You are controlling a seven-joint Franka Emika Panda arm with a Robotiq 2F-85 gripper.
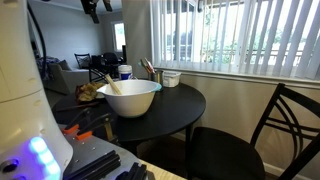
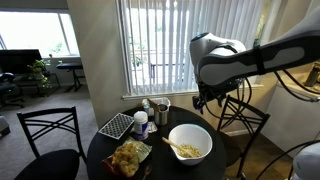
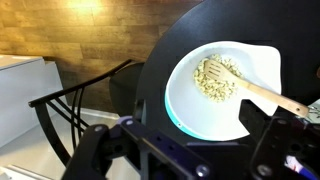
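Observation:
A white bowl (image 1: 132,101) stands on the round dark table (image 1: 180,112). Small pale pieces (image 3: 213,82) lie in it, seen from above in the wrist view. A light wooden utensil (image 3: 262,93) rests across the bowl, its handle over the rim; it also shows as a wooden utensil (image 2: 180,148) in exterior view 2. My gripper (image 2: 207,102) is above the bowl, clear of it. Its fingers stand wide apart with nothing between them. In the wrist view the gripper spans the bowl's lower side.
A crumpled yellow-brown packet (image 2: 128,157) lies left of the bowl. Behind are a white container (image 2: 141,122), a utensil holder (image 2: 161,112) and a rack (image 2: 115,125). Black chairs (image 2: 53,140) surround the table. The table's right part is bare in exterior view 1.

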